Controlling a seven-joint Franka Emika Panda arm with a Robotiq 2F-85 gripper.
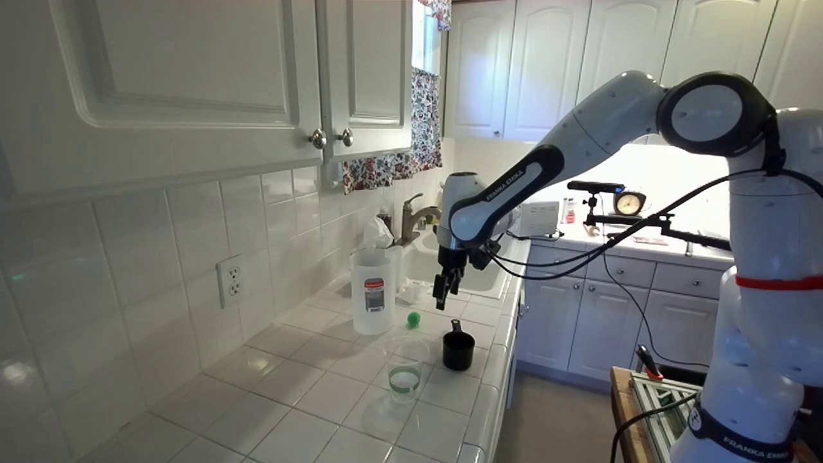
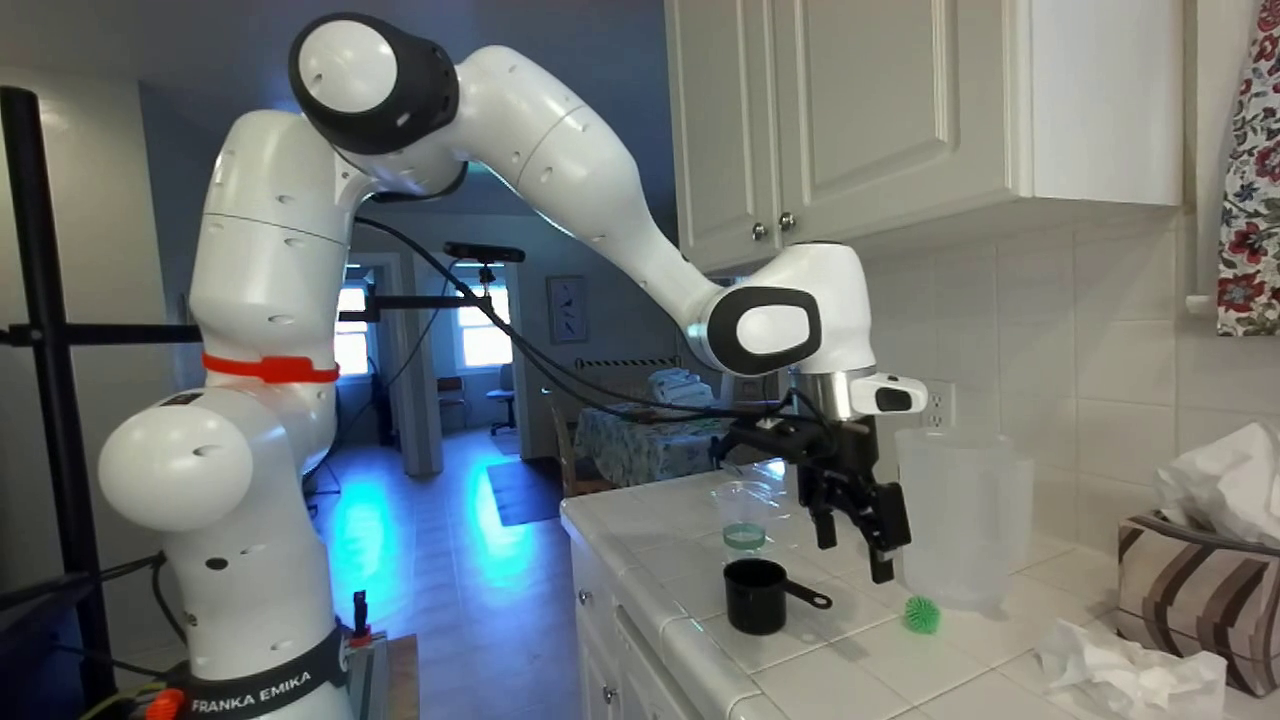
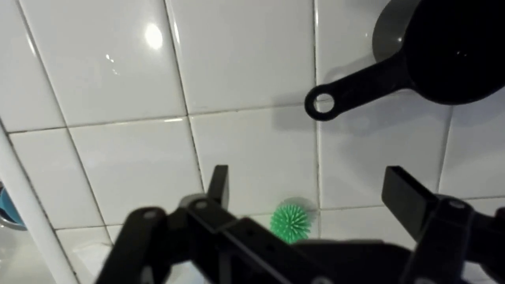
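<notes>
A small green spiky ball (image 3: 290, 223) rests on the white tile counter. Beside it stands a black measuring cup (image 2: 756, 596), its handle (image 3: 362, 87) pointing towards the sink side. Above the counter my gripper hangs open and empty, its fingers pointing down. In the wrist view the ball shows between the two fingers, low in the picture, partly cut off by the gripper body. The cup's handle lies ahead of the fingers, apart from them. A clear plastic cup with a green band (image 1: 404, 378) stands upright near the black cup.
A tall translucent pitcher (image 1: 372, 292) stands close to the ball, by the tiled wall. Crumpled tissue (image 2: 1134, 678) and a striped tissue box (image 2: 1200, 600) lie nearer the sink (image 1: 484, 276). Bare tiles spread along the counter in front of the clear cup.
</notes>
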